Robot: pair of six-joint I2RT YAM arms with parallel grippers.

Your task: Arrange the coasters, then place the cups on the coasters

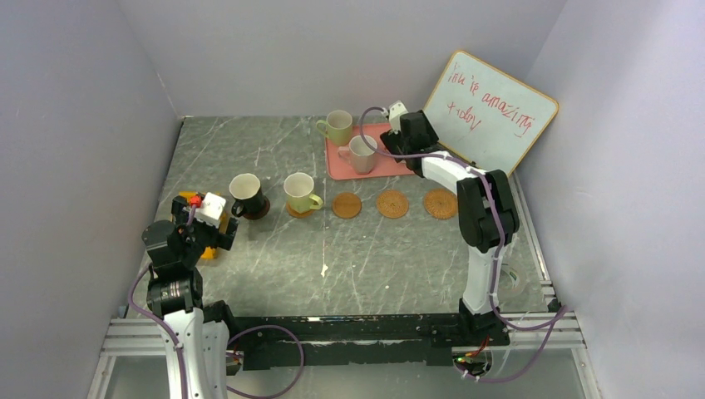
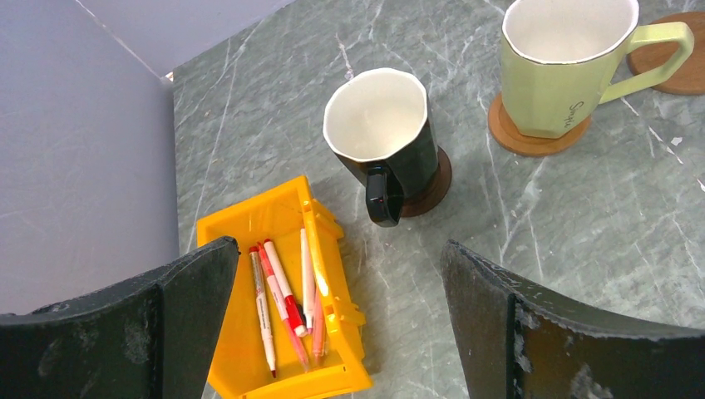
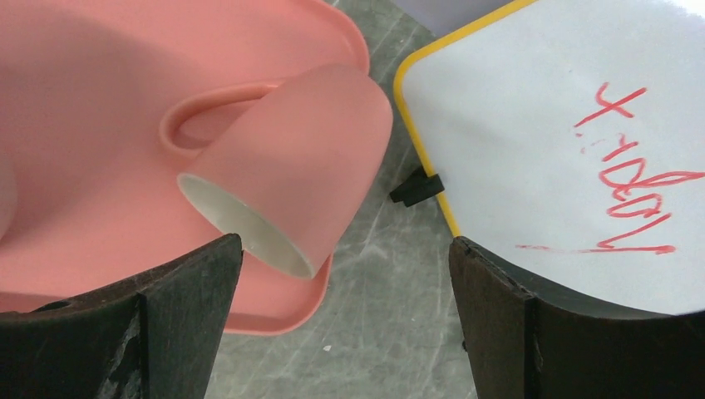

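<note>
On the pink tray (image 3: 75, 125) a pink cup (image 3: 308, 150) lies on its side, its pale mouth toward the lower left. My right gripper hangs above it, open, with nothing held; from the top its arm mostly hides this cup. Also on the tray stand a pale pink cup (image 1: 359, 156) and a green cup (image 1: 335, 127). Three bare coasters, the left (image 1: 347, 205), middle (image 1: 392, 204) and right (image 1: 441, 204), lie in front. My left gripper is open and empty above the yellow bin (image 2: 337, 291) at the left.
A black mug (image 2: 382, 133) and a green cup (image 2: 561, 75) stand on coasters left of the bare ones. The whiteboard (image 3: 549, 125) leans close by the right gripper's right side. A tape roll (image 1: 509, 280) lies near the right arm. The front middle of the table (image 1: 374, 266) is clear.
</note>
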